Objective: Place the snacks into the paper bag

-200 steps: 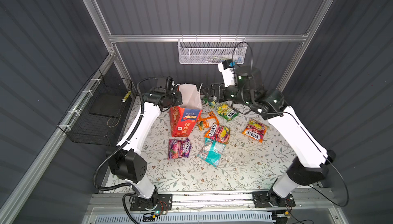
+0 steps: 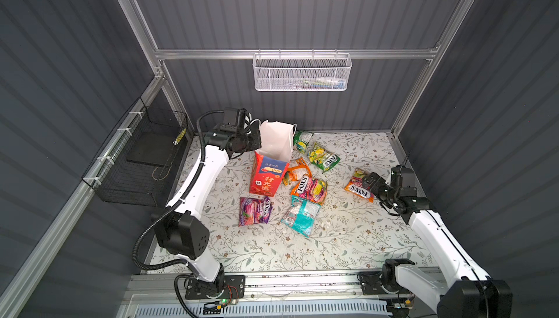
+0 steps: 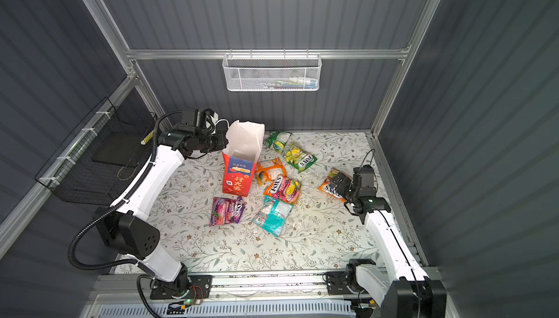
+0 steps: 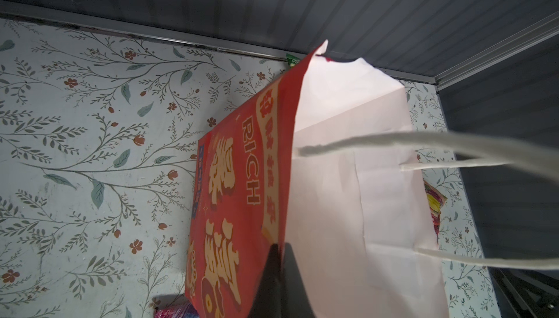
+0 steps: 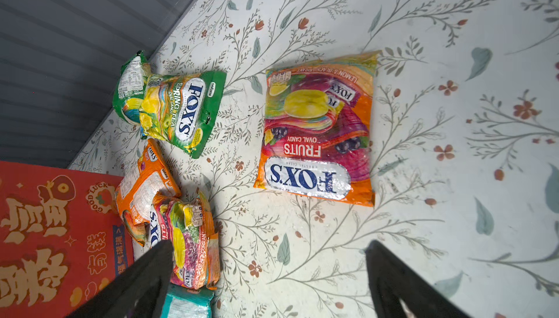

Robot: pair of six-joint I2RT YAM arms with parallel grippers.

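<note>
The red paper bag (image 2: 267, 175) stands open at centre-left, its white inside showing. My left gripper is shut at its upper red edge. My right gripper is open, low above an orange Fox's fruits pack (image 5: 314, 126) on the right. Other snacks lie near the bag: a green Fox's pack (image 2: 323, 156), another green pack (image 5: 129, 88), an orange pack (image 5: 142, 187), a pink-orange Fox's pack (image 2: 308, 188), a turquoise pack (image 2: 300, 216) and a purple pack (image 2: 254, 210).
A black wire basket (image 2: 136, 161) hangs on the left wall and a white mesh basket (image 2: 301, 73) on the back wall. The table's front (image 2: 349, 242) and right side have bare room.
My right arm has moved right and down from beside the bag to over the right-hand pack. The bag's opening has shifted slightly to the right; my left arm barely moved.
</note>
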